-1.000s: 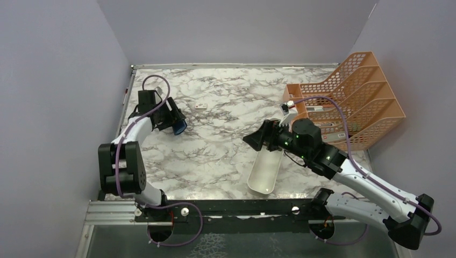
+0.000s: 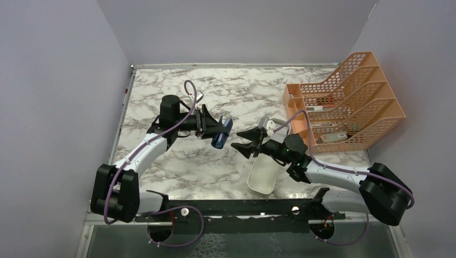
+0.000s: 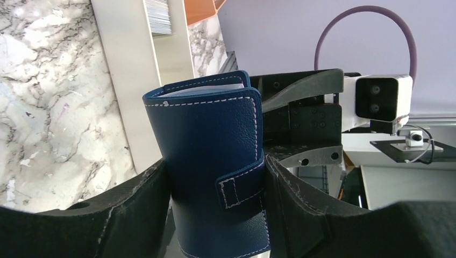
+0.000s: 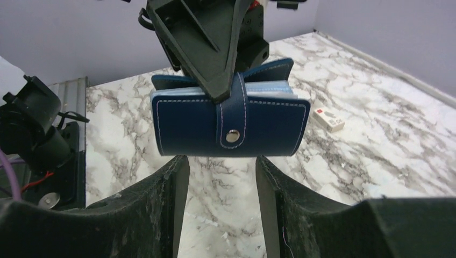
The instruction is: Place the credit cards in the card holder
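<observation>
The navy blue card holder (image 2: pixel 222 134) is held above the middle of the table by my left gripper (image 2: pixel 216 128). In the left wrist view, the fingers press on both sides of the holder (image 3: pixel 209 140), with pale inserts showing at its top. My right gripper (image 2: pixel 242 142) faces it a short distance away, its fingers apart and empty. The right wrist view shows the holder's snap strap (image 4: pixel 232 121) fastened across its front, just beyond the open right fingers. A stack of thin pale cards (image 3: pixel 157 17) lies in the white tray (image 3: pixel 126 70).
In the top view, the white tray (image 2: pixel 262 181) lies partly under the right arm. An orange slotted rack (image 2: pixel 352 102) with several items stands at the right. A small white box (image 4: pixel 328 119) rests on the marble table. Left and back table areas are mostly clear.
My left gripper has carried the holder from the left to the middle. The right gripper has moved left towards it, and its fingers have spread apart.
</observation>
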